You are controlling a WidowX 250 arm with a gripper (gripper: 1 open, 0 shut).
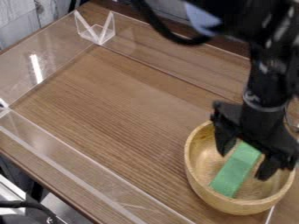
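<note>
My black gripper [246, 131] hangs open at the right, its fingers reaching down into a cream oval bowl [212, 194] in the lower right. A green block [233, 172] lies in the bowl between and below the fingers, partly hidden by them at its upper end.
The wooden table [105, 122] is mostly clear to the left and middle. A small clear V-shaped piece [96, 28] stands at the far upper left. Dark cables lie at the lower left edge.
</note>
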